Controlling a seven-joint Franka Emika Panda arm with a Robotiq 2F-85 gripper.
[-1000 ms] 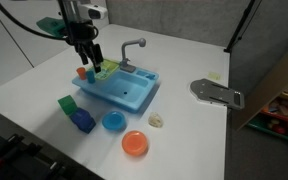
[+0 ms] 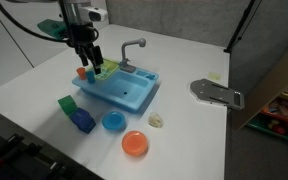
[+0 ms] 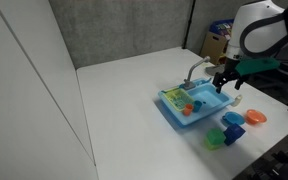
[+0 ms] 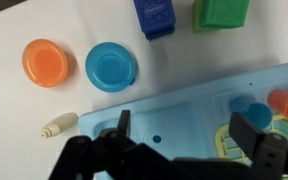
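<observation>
My gripper (image 2: 85, 60) hangs above the toy sink near its left end, with its two fingers apart and nothing between them. In the wrist view its dark fingers (image 4: 124, 124) stand wide of each other over the light blue sink (image 4: 169, 125). An orange cup (image 2: 82, 73) and a teal cup (image 2: 91, 75) stand at the sink's left end, by a yellow-green rack (image 2: 106, 69). On the table in front are a blue plate (image 2: 114, 121), an orange plate (image 2: 135, 143), a green block (image 2: 67, 104) and a dark blue block (image 2: 82, 121).
A grey faucet (image 2: 131, 45) rises at the sink's back edge. The small cream object (image 2: 156, 121) lies right of the blue plate, and a grey metal tray (image 2: 216, 93) lies farther right. A shelf with bins (image 2: 277, 100) stands beyond the table. Bare table surrounds the plates.
</observation>
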